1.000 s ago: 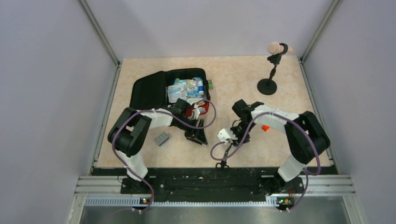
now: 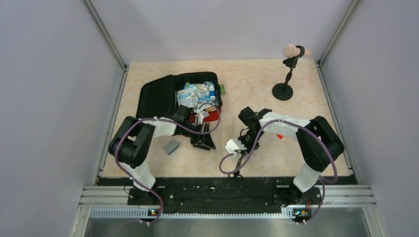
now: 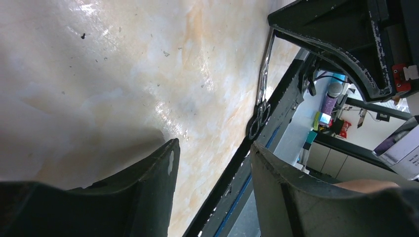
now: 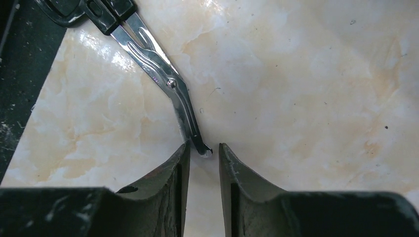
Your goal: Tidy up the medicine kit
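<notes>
A pair of scissors [image 4: 183, 101] lies on the table, its black handles [image 2: 236, 175] at the front edge. Its blade tip shows between the fingertips of my right gripper, which stands part open; a gap remains on the right of the tip. My left gripper is open and empty above the bare table, left of the scissors. The medicine kit [image 2: 157, 95] is a black case, open at the back left, with bottles [image 2: 211, 92] and packs [image 2: 186, 98] inside. Its red front [image 2: 212, 116] is partly hidden by the left arm.
A grey-blue box [image 2: 171, 146] lies at the front left. A green item [image 2: 222, 89] sits against the kit's right side. A black stand [image 2: 282, 92] rises at the back right. A red-orange piece [image 2: 279, 136] is partly covered by the right arm. The middle back is clear.
Over the last second, the left arm has shifted slightly left. My right gripper has also moved left by the scissors' blade.
</notes>
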